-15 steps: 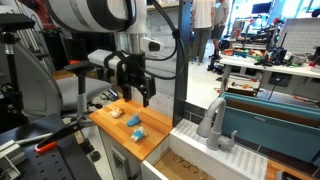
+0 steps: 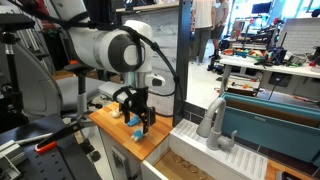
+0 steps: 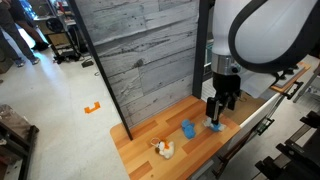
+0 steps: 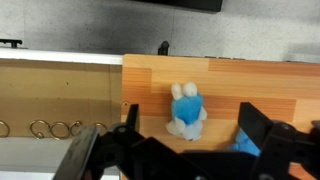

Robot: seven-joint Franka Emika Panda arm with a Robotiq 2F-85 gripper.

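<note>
A small blue and white plush toy (image 4: 187, 110) lies on the wooden top (image 4: 145, 78), near its edge beside the drawer. My gripper hangs over it, fingers apart, with a dark finger to either side of the toy in the wrist view. Nothing is held. In exterior view 1 the open gripper (image 2: 137, 119) is low above the same toy (image 2: 139, 135). A second blue toy (image 3: 188, 129) lies a short way off, and a white and orange toy (image 3: 163, 149) is farther along the top.
An open drawer (image 2: 185, 168) holding several rings adjoins the wooden top. A white faucet-like object (image 2: 212, 122) stands beyond it. Grey wood-plank panels (image 3: 150, 60) rise behind the surface. Bare wood lies between the toys.
My arm has come down over about a second, bringing the open gripper from well above the wooden top to just over the blue and white toy. The toys have not moved.
</note>
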